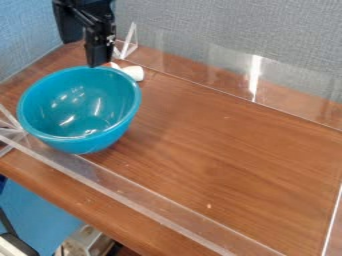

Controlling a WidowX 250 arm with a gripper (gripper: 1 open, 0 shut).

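Note:
A glossy teal bowl [80, 110] stands on the wooden table at the left. My black gripper [99, 54] hangs at the top left, just above and behind the bowl's back rim; its fingers are small and dark, with nothing seen held in them. A small white object [131, 72] lies behind the bowl, just right of the gripper.
The wooden table [227, 160] is clear across its middle and right. Transparent low walls edge it. White angular supports [127, 45] stand at the back left and left edge, and grey panels rise behind.

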